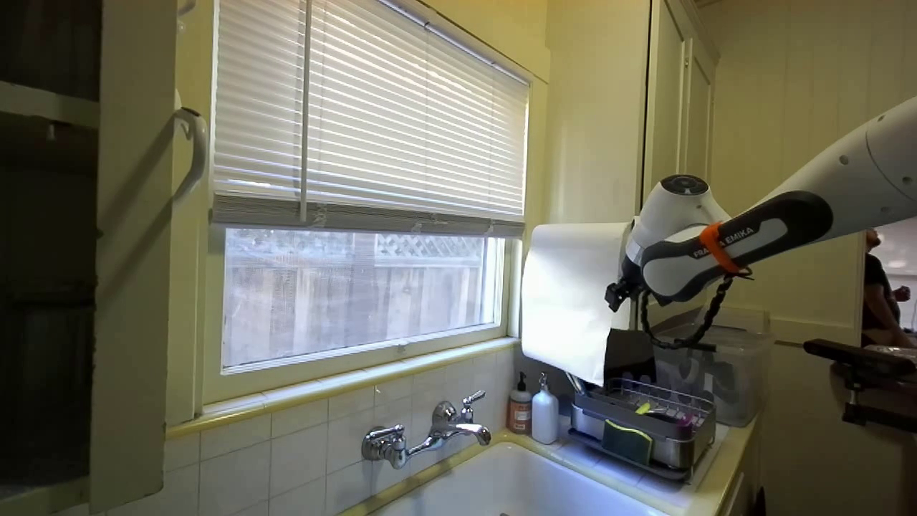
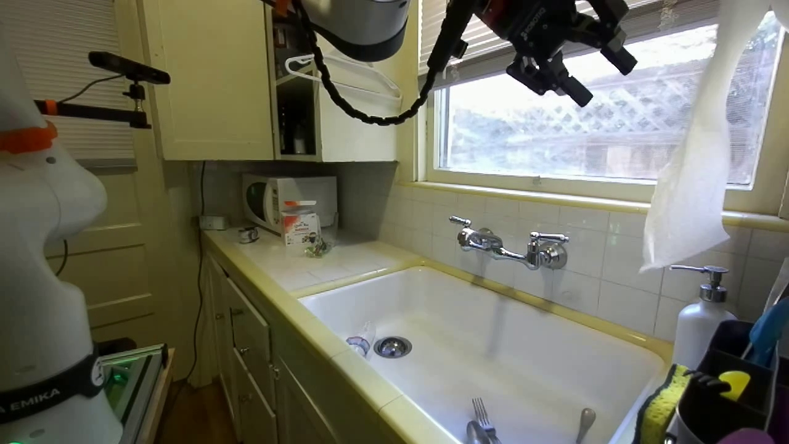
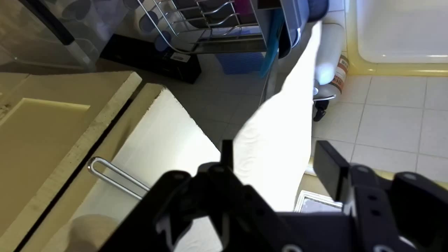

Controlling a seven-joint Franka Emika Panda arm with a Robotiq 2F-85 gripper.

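Observation:
A white paper towel sheet point(image 1: 572, 292) hangs beside the window, its lower corner above the dish rack. In exterior view 2, the sheet point(image 2: 691, 163) shows at the right, clear of my gripper point(image 2: 606, 76). The two fingers there stand apart with no paper between them. From the wrist, my gripper is open, and the bright sheet point(image 3: 289, 126) fills the background between its fingertips; how far off it is cannot be judged in that view. The towel's upper end and holder are hidden.
Below the towel stand the dish rack point(image 1: 645, 426) and soap bottles, a white one point(image 1: 545, 413) and an amber one point(image 1: 520, 405). A clear bin point(image 1: 731, 378) is behind the rack. The wide sink point(image 2: 510, 348) holds some cutlery. Cupboards flank the window.

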